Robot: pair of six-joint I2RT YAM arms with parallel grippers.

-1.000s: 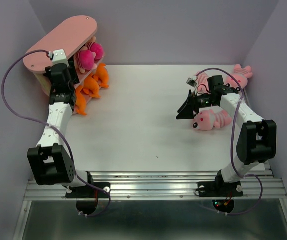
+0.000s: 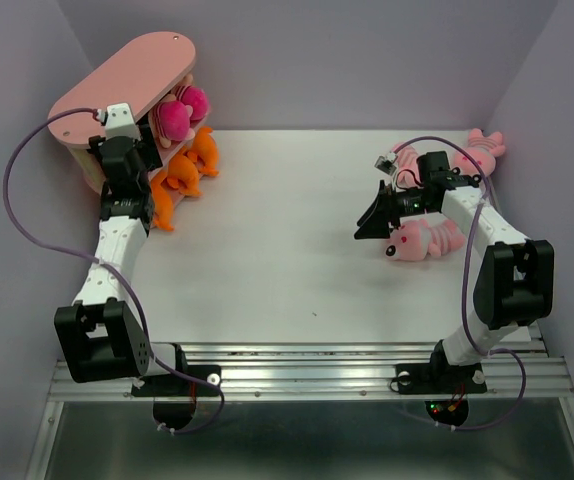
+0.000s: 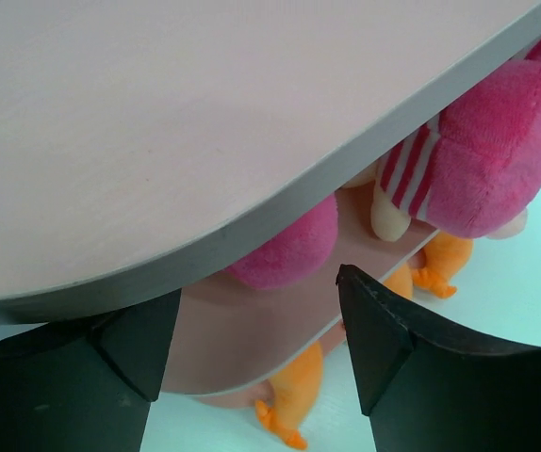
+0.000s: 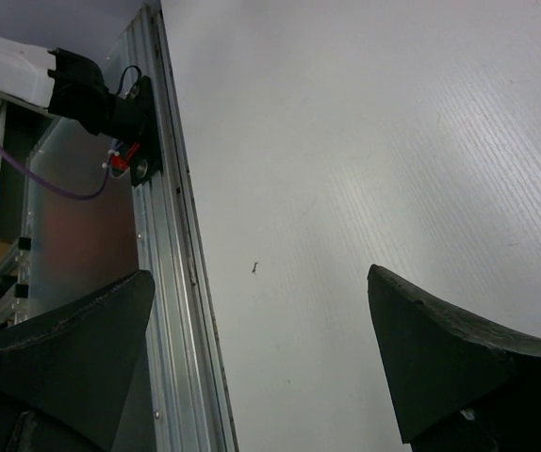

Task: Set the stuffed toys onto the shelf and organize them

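Observation:
My left gripper is open at the front edge of the pink shelf [image 2: 132,70], nothing gripped. Beyond its fingertips, in the left wrist view, a magenta toy [image 3: 294,250] sits on the shelf's inner level, partly hidden by the top board. Farther along that level is another magenta toy [image 3: 506,151] with a striped band. Orange toys [image 2: 182,172] line the level below. At the table's right lie pink striped toys: one about halfway back, one in the back corner [image 2: 479,152] and one partly behind the right arm [image 2: 407,165]. My right gripper hangs open and empty.
The middle of the white table [image 2: 277,230] is bare. Grey walls [image 2: 297,60] close off the back and sides. A metal rail [image 2: 307,365] runs along the front edge.
The left arm's elbow has shifted slightly toward the front. The right arm and the toys look unmoved.

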